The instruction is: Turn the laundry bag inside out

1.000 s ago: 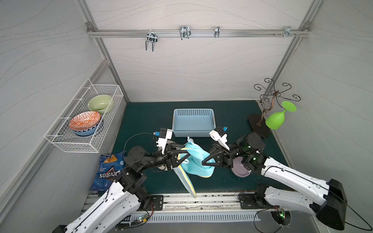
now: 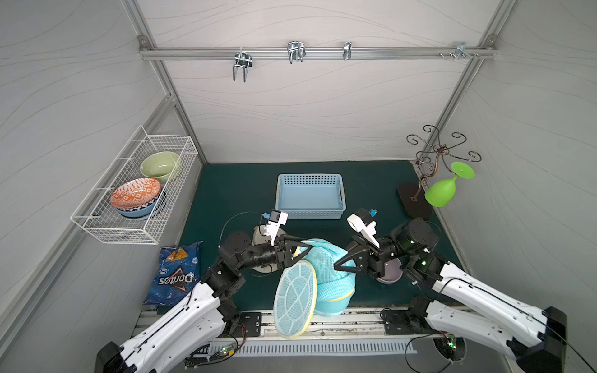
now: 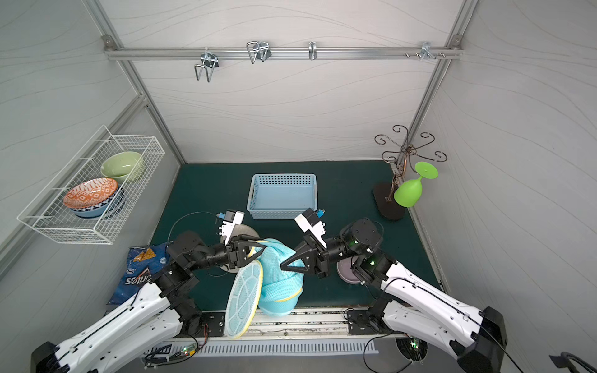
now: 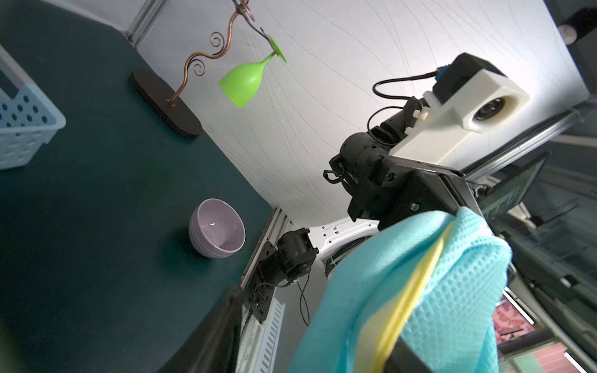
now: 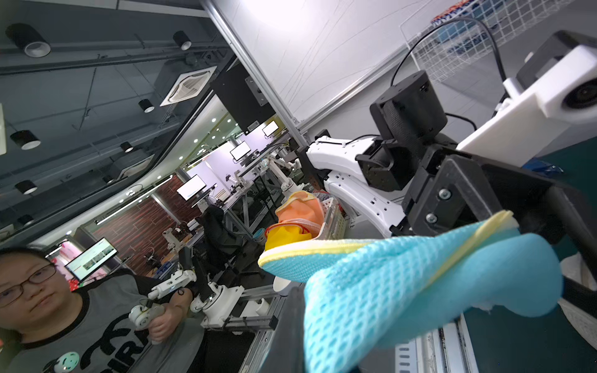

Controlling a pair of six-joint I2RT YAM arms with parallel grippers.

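Observation:
The light-blue mesh laundry bag (image 2: 329,279) with yellow trim hangs bunched between my two grippers, above the front edge of the table. Its oval end panel (image 2: 294,301) faces forward on the left side. My left gripper (image 2: 306,251) is at the bag's upper left, its fingers apart; in the left wrist view a fold of the bag (image 4: 435,298) covers one finger, while the other finger (image 4: 214,335) stands clear. From the right, my right gripper (image 2: 340,266) is shut on the bag's fabric. Cloth (image 5: 398,292) hides much of its fingers in the right wrist view.
A blue basket (image 2: 309,213) stands behind the arms. A lilac bowl (image 4: 217,228) sits by the right arm. At the right is a metal stand with a green goblet (image 2: 440,192); a blue chip bag (image 2: 174,273) lies at the left. The back of the table is mostly clear.
Both grippers have shifted slightly right. The bag hangs lower and fuller, and its end panel has swung from nearly edge-on to facing forward.

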